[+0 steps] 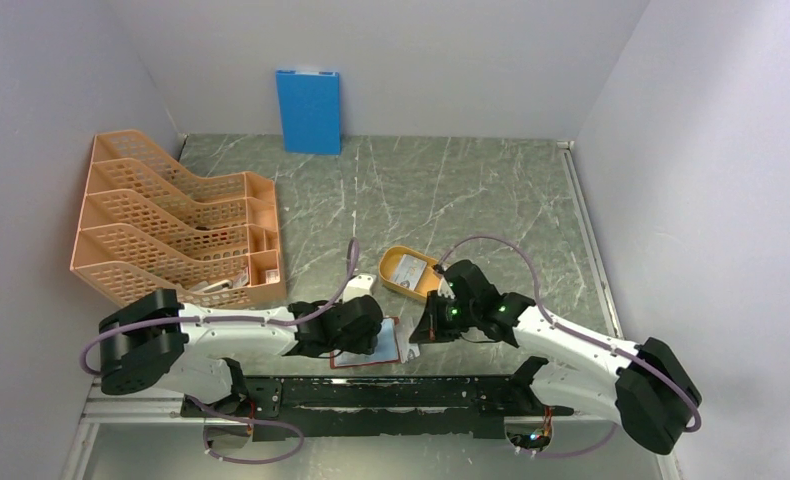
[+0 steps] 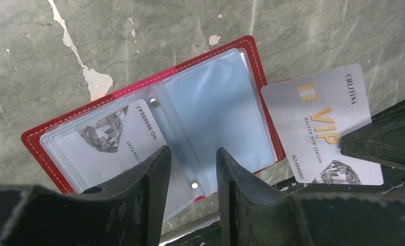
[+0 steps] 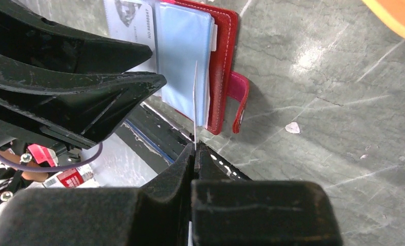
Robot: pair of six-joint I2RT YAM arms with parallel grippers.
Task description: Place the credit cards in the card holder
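Observation:
The red card holder (image 2: 210, 113) lies open on the table, with clear sleeves on both sides. Its left sleeve holds a card with a diamond picture (image 2: 105, 141); the right sleeve shows pale blue. Over the holder, my left gripper is part open with nothing between its fingers. At the holder's right edge, my right gripper is shut on a silver VIP card, which appears edge-on as a thin line in the right wrist view. The card is tilted, its left edge close by the holder's right rim; whether they touch I cannot tell.
An orange-yellow tray (image 1: 388, 268) with another card (image 1: 408, 271) in it stands behind the right gripper. The orange compartment organizer (image 1: 186, 225) occupies the left, and a blue box (image 1: 309, 112) stands at the back. Free table lies at the back and right.

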